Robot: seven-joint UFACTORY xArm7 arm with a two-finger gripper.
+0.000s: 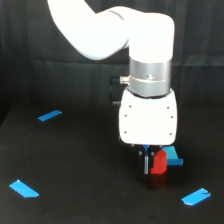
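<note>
The white arm comes down from the top of the camera view, and its gripper point(152, 160) points at the dark table. A small red object point(160, 163) shows right at the fingertips, partly covered by them. Just behind and to the right is a blue object point(174, 156), its left part hidden by the hand. Whether the fingers are closed on the red object or merely beside it cannot be made out at this size.
Blue tape strips lie on the black table: one at the back left point(49, 115), one at the front left point(24, 188), and one at the front right point(196, 197). The table's left and front middle are clear.
</note>
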